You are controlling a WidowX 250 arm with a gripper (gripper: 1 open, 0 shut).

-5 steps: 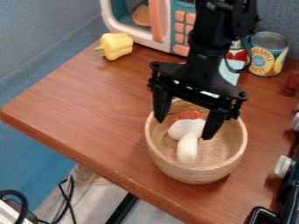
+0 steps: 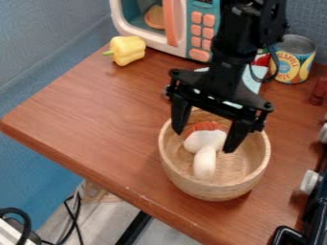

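Observation:
The black gripper [image 2: 205,139] hangs over a wooden bowl [image 2: 179,182] with its two fingers apart, open. One finger comes down at the bowl's left back rim, the other inside toward the right. Between and below them in the bowl lies a white toy [image 2: 205,163] with a red and white top, shaped like a mushroom or similar.
A toy microwave [image 2: 202,38] stands at the back, a yellow toy [image 2: 125,50] to its left, a can [image 2: 293,61] and a red object [image 2: 319,91] at the back right. Black equipment lines the right edge. The table's left part is clear.
The gripper moved slightly right, staying open over the bowl. The toy has not visibly moved.

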